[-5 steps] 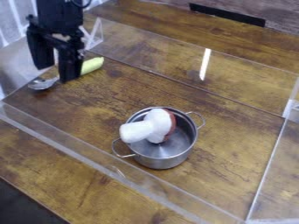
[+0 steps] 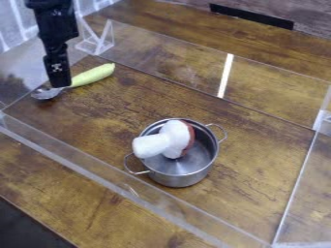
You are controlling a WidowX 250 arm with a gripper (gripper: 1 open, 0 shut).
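Observation:
My black gripper hangs at the upper left, open, just above a metal spoon lying on the wooden table. Its handle is pale yellow-green and elongated, like a corn cob or vegetable. A steel pot with two handles sits lower right of centre, holding a white mushroom-like object with some red-brown at its far side.
Clear plastic walls surround the work area on the wooden table. A white strip stands out toward the back. The middle and right of the enclosed table are largely free.
My gripper has moved back toward the left rear, over the spoon, uncovering more of the yellow-green handle. The pot and its contents are unchanged.

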